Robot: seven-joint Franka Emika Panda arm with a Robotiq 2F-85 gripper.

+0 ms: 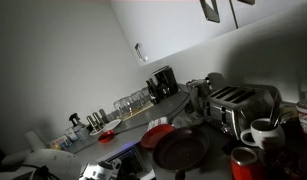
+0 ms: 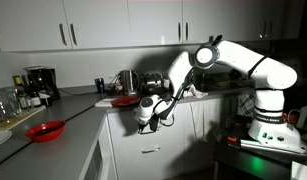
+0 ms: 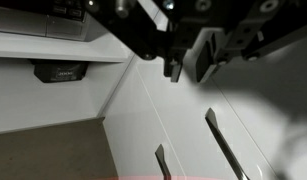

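Note:
My gripper hangs in front of the white cabinet fronts, just below the counter's edge, in exterior view 2. In the wrist view, a gap shows between the dark fingers of the gripper, and nothing is visible in it. Beyond them, two dark bar handles sit on the white fronts: a longer handle and a shorter handle. Both appear apart from the fingers. Only a part of the arm shows low on the left in exterior view 1.
On the counter are a black pan, a toaster, a white mug, a red can and a red bowl. In the wrist view, a dark box-like thing lies beneath a white shelf.

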